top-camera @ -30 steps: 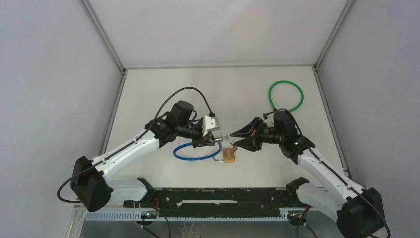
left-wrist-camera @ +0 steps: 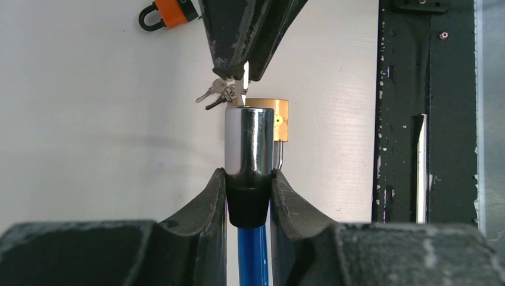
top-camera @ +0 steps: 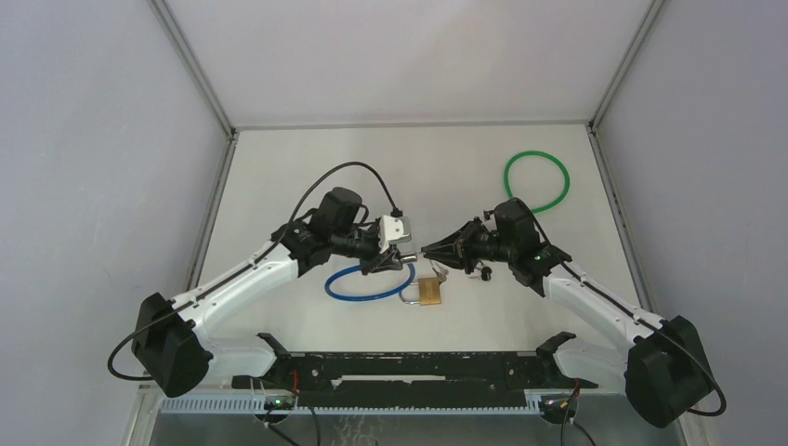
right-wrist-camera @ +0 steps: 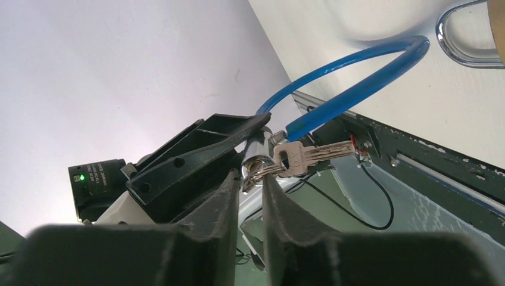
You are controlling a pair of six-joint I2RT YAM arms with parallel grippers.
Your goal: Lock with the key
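Observation:
My left gripper is shut on the silver lock cylinder (left-wrist-camera: 249, 140) of the blue cable lock (right-wrist-camera: 357, 89), above the table. A silver key (left-wrist-camera: 241, 89) stands in the cylinder's end, its head pointing towards my right gripper. A second key (right-wrist-camera: 324, 152) hangs beside it. The right fingertips (right-wrist-camera: 271, 185) are around the head of the inserted key, with a narrow gap between them in the right wrist view. Whether they grip the key cannot be made out.
Under the grippers lies a brass padlock (top-camera: 429, 291) with keys (left-wrist-camera: 217, 89) close by. An orange padlock (left-wrist-camera: 171, 12) shows in the left wrist view. Far right lies a green cable lock (top-camera: 567, 177). The back left of the table is clear.
My right gripper has moved left, up to the key, and its fingers have come closer together. The left arm and the cylinder have stayed in place.

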